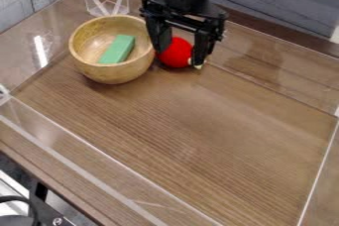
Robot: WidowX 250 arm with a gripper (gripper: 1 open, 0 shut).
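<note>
A tan bowl (95, 63) sits on the wooden table (185, 161) at the upper left, with a green block (117, 49) inside it. A red round object (173, 57) lies just right of the bowl, with something pale beside it, partly hidden. My black gripper (179, 44) hangs above the red object, its fingers apart and pointing down, open. Whether the fingers touch the red object I cannot tell.
The front and right of the wooden table are clear. A pale object with thin parts lies at the upper left behind the bowl. A black cable (16, 206) is at the lower left edge.
</note>
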